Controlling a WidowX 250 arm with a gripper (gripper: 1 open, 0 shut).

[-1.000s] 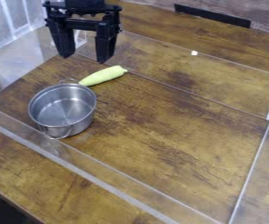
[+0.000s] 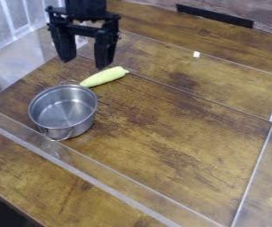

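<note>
My black gripper hangs at the upper left of the camera view, above and behind a steel pot with wire handles. A pale yellow-green corn-like object lies on the wood surface just right of and behind the pot, below the gripper. The fingers are open, with a wide gap between them.
A wooden table fills the view, bounded by clear plastic walls at the left, front and right. Its middle and right are bare. A small white piece sits at the back, and a dark strip runs along the far edge.
My gripper has dipped slightly lower toward the yellow-green object than about a second ago. The pot and the object look unmoved.
</note>
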